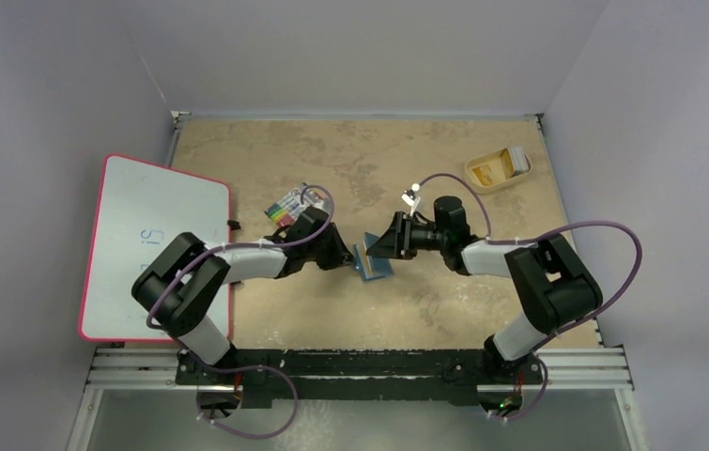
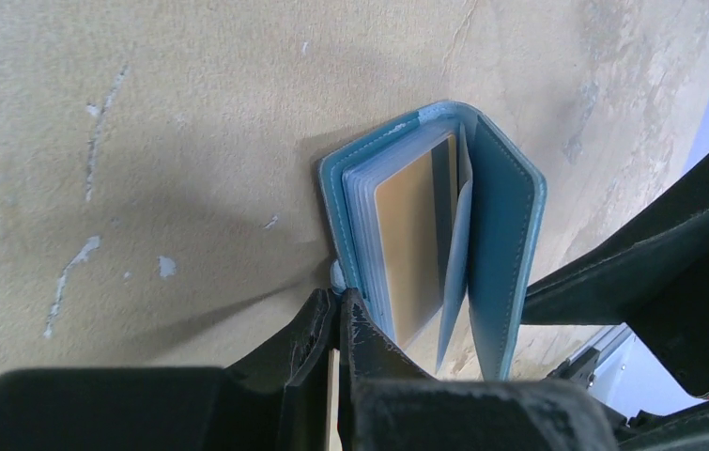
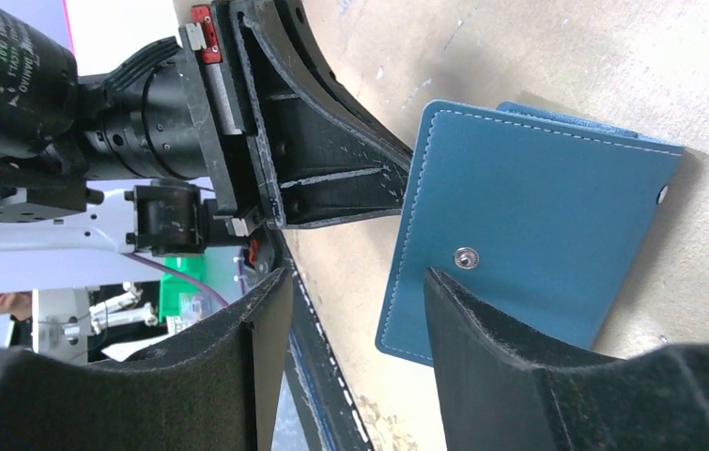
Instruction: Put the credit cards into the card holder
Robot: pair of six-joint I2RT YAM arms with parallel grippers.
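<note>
In the left wrist view, the blue card holder (image 2: 500, 235) is partly folded, its cover raised at an angle. Inside it lies a stack of cards with a tan top (image 2: 407, 244), and a clear sleeve stands beside the stack. My left gripper is shut, its tips touching the holder's edge; whether they pinch it I cannot tell. From above, the holder (image 1: 377, 267) sits between both grippers, partly hidden by the right one. My right gripper is open, facing the cover's blue outer side (image 3: 538, 216) with its snap, nothing held between the fingers.
A tan tray (image 1: 489, 177) with a few items stands at the back right. A colourful card sheet (image 1: 289, 203) lies behind the left arm, and a whiteboard (image 1: 153, 254) fills the left side. The table's back middle is clear.
</note>
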